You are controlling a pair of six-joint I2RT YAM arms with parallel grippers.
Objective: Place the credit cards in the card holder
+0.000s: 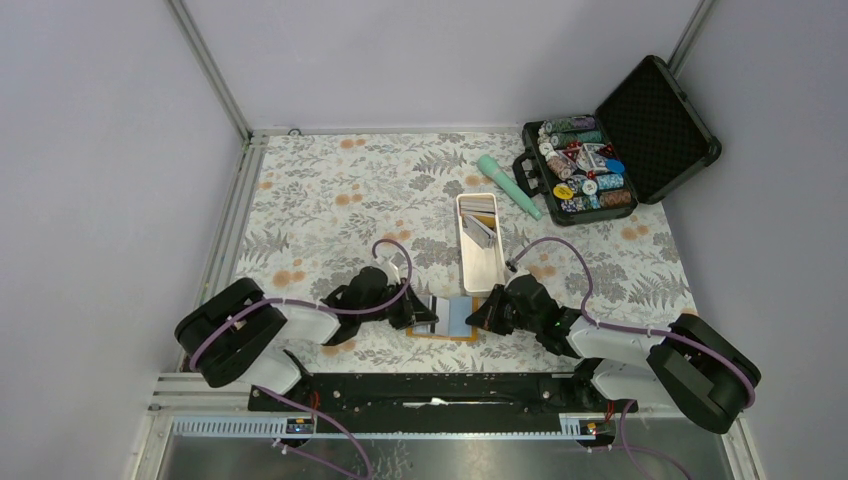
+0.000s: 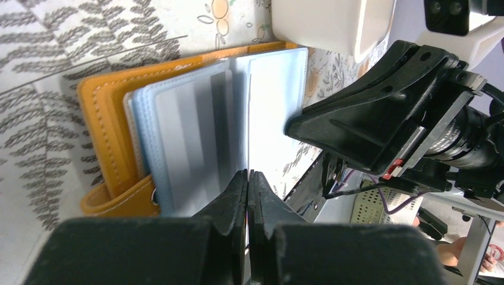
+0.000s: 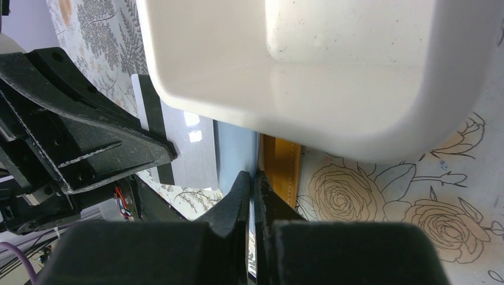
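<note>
The card holder (image 2: 113,119), orange-brown with clear blue-edged sleeves, lies open at the table's front between both arms. A silver bank card (image 3: 190,142) with a black stripe stands over the holder's pages. My left gripper is shut on that card, which shows edge-on as a thin line rising from the fingertips. On the holder's right side, my right gripper is shut on the edge of a light blue sleeve (image 3: 236,151). Whether the card's lower edge is inside a sleeve cannot be told.
Just behind the holder stands a white tray (image 1: 480,270) with several cards (image 1: 479,230) at its far end. A green microphone (image 1: 510,185) lies beyond it, and an open black case (image 1: 585,165) sits at the back right. The table's left side is clear.
</note>
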